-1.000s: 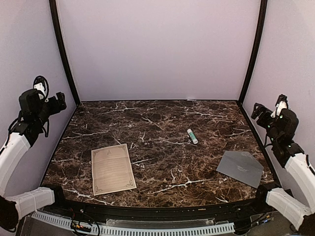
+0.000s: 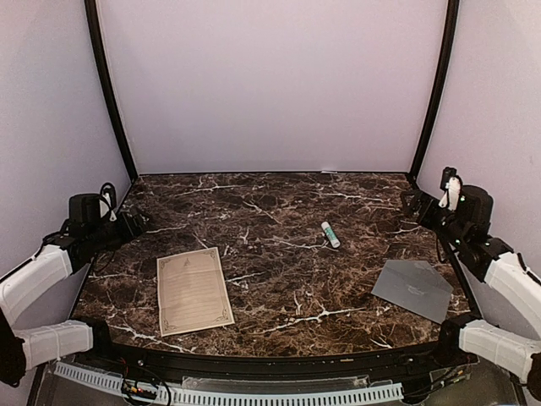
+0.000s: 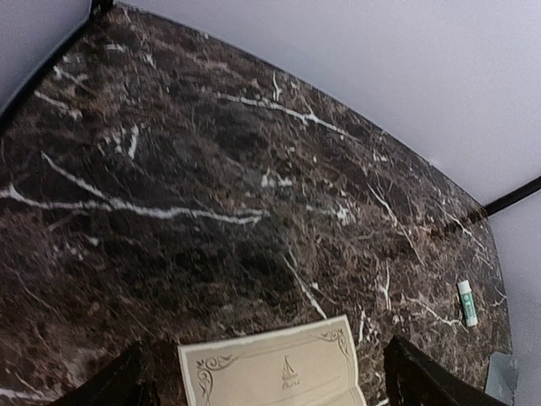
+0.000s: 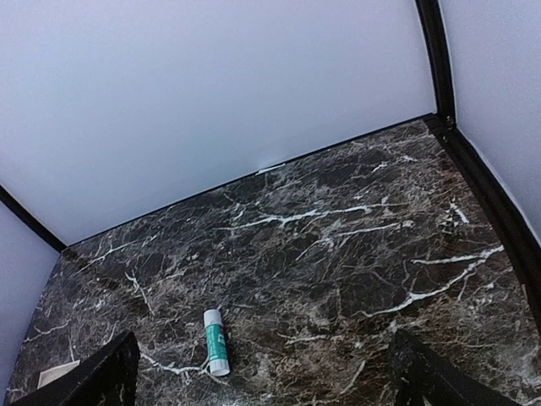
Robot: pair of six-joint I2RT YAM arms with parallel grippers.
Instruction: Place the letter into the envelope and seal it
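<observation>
A tan letter [image 2: 194, 292] with a decorated border lies flat on the left front of the table; its far edge shows in the left wrist view. The grey envelope [image 2: 413, 289] rests flat at the right front, with a sliver of the envelope [image 3: 501, 378] in the left wrist view. Between them, farther back, lies a white and green glue stick [image 2: 330, 235]. My left gripper [image 2: 138, 223] hangs open over the left edge, behind the letter. Open and empty, my right gripper [image 2: 412, 203] is above the right side, behind the envelope.
Dark marbled tabletop [image 2: 270, 211] is otherwise bare through the middle and back. Pale walls [image 2: 279, 85] enclose the back and sides, close beside both arms. A black rail [image 2: 270, 364] runs along the front edge.
The left arm has come down and toward the right, over the table's edge. The right gripper has moved lower and to the left. Letter, envelope and glue stick have stayed put.
</observation>
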